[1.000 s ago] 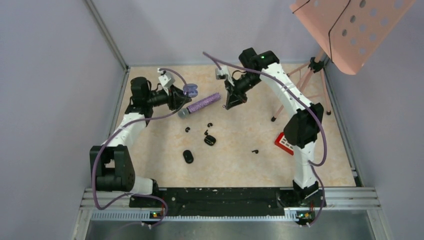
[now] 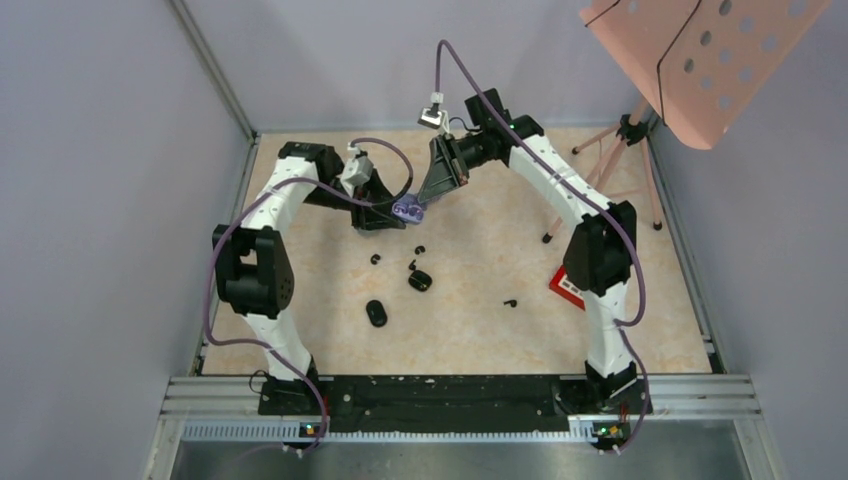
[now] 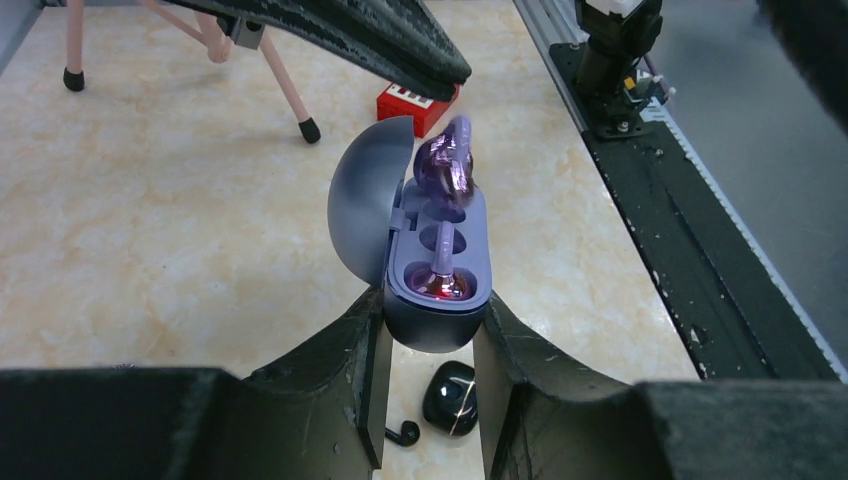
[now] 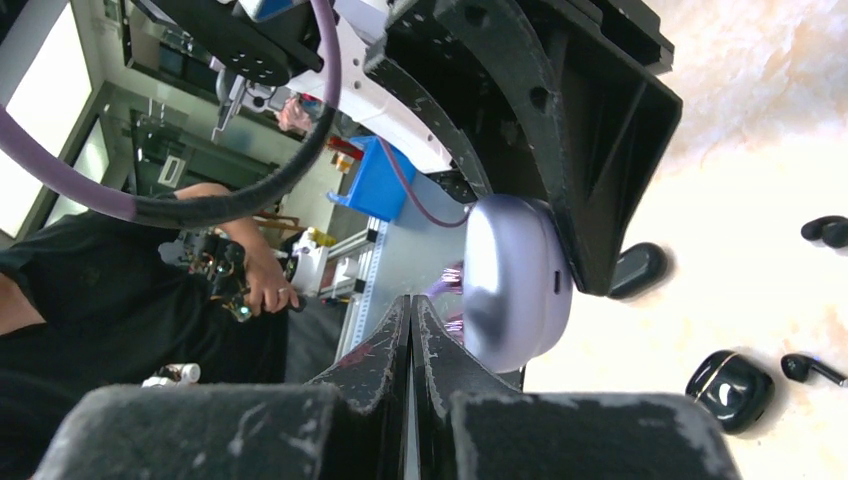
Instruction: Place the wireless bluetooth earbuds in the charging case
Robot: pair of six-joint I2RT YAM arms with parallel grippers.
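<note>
My left gripper is shut on the lower end of the purple charging case [image 3: 478, 225], whose lid stands open. One shiny purple earbud [image 3: 440, 280] sits in the near socket, stem up. The other earbud [image 3: 447, 165] is at the far end and appears to stick up, tilted; its full seating cannot be told. My right gripper is shut, with nothing seen between its fingers. Its dark fingers [image 3: 400, 50] hang above the far earbud, apart from it in the left wrist view. In the top view the case [image 2: 408, 209] is between both grippers.
On the table below lie a black earbud case [image 2: 420, 280], another black case [image 2: 376, 313], and several loose black earbuds, one to the right [image 2: 510, 303]. A red box [image 2: 567, 287] and a pink tripod [image 2: 600, 180] stand at the right. The table's front right is mostly clear.
My left gripper has carried the case right and slightly toward the front. The right gripper has moved left to meet it. Both arms now cover most of the purple glittery tube.
</note>
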